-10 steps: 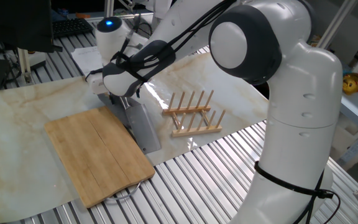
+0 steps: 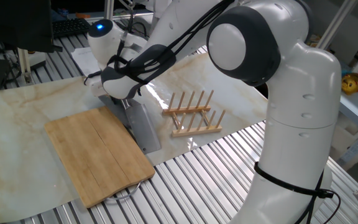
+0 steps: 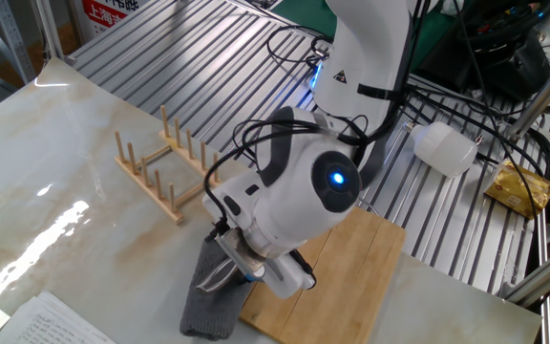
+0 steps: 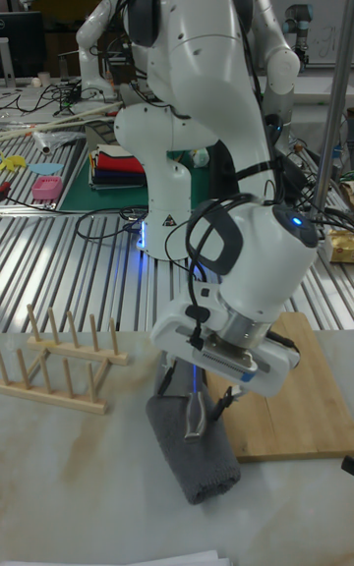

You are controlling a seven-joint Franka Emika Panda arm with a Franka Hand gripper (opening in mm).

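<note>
A rolled dark grey cloth point(image 4: 191, 456) lies on the table along the left side of the wooden board point(image 4: 299, 398). On the cloth rests a silvery handle point(image 4: 196, 418), and a flat grey metal blade point(image 2: 144, 129) extends from under the hand in exterior view 1. My gripper point(image 4: 195, 390) is low over the cloth, tilted. Its dark fingers point(image 4: 223, 403) stand apart, one on each side of the handle, with visible gaps. From exterior view 2 the handle point(image 3: 220, 277) shows beside the gripper, while the arm covers the blade. Exterior view 1 hides the fingertips behind the wrist.
A wooden peg rack point(image 2: 196, 121) stands close to the blade, its pegs upright. The wooden board point(image 2: 98, 152) takes up the table on the other side. Bare marble-patterned tabletop point(image 3: 55, 210) extends beyond the rack. Papers point(image 3: 46, 320) lie near the edge.
The hand has shifted and tilted slightly to the left and down in exterior view 1. Blade, board and rack stay where they were.
</note>
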